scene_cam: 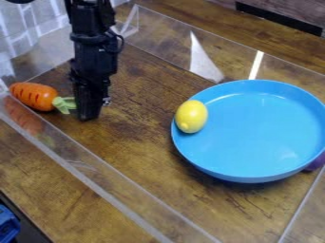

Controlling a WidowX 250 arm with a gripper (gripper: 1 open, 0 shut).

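My black gripper point(87, 109) reaches down from the upper left to the wooden surface, just right of an orange toy carrot point(32, 94) with green leaves point(66, 103). Its fingertips are low at the leaves; it looks shut, and whether anything thin is between them is hard to make out in the dark shape. A yellow egg-shaped toy point(192, 116) sits at the left rim of a large blue plate point(248, 133).
Clear plastic walls border the work surface. A purple object point(313, 163) is partly hidden behind the plate at the right. A blue object point(8, 227) lies at the lower left corner. The middle of the wood is clear.
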